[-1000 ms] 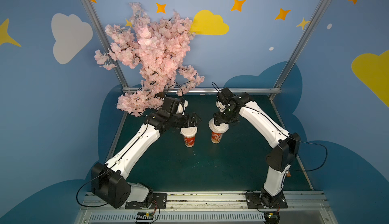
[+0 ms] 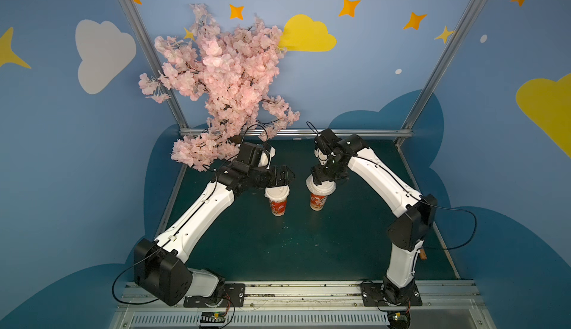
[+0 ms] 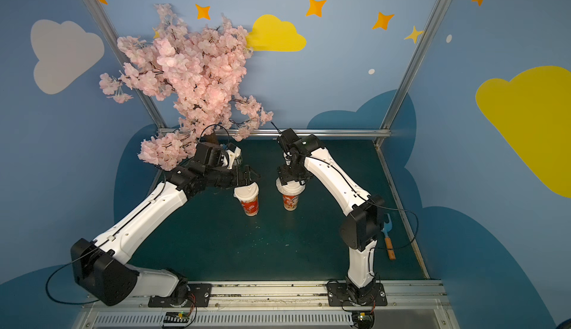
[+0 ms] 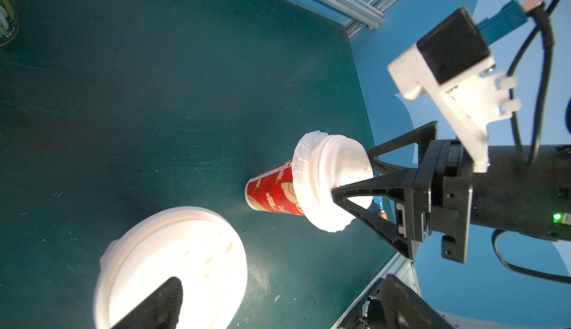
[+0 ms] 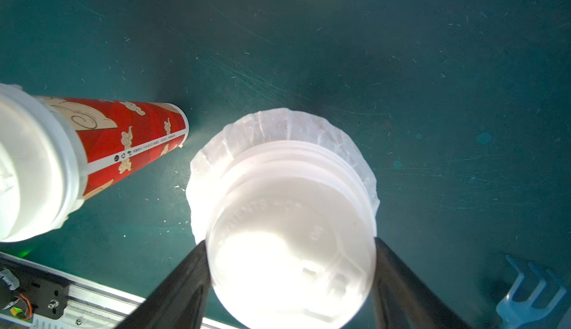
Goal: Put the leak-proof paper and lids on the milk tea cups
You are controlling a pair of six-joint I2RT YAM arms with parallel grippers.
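Observation:
Two red milk tea cups with white lids stand upright side by side: the left cup (image 2: 277, 205) and the right cup (image 2: 317, 201). Around the right cup's lid (image 5: 291, 239) spreads a crinkled, translucent sheet of leak proof paper (image 5: 285, 123), lying flared below the lid's top. At the left cup's lid (image 5: 29, 162) a ragged white edge shows, but how the paper sits there is hard to tell. My right gripper is open, its fingers at both sides of the right lid. My left gripper is open, with the left lid (image 4: 190, 269) near one finger.
A blue fork with a wooden handle (image 3: 389, 242) lies at the right edge. Pink blossoms (image 2: 223, 91) hang over the back left. Part of a can (image 4: 6, 22) shows at the left wrist view's edge. The front of the table is clear.
My right arm and gripper have shifted slightly left over the right cup. The left arm and both cups look unmoved.

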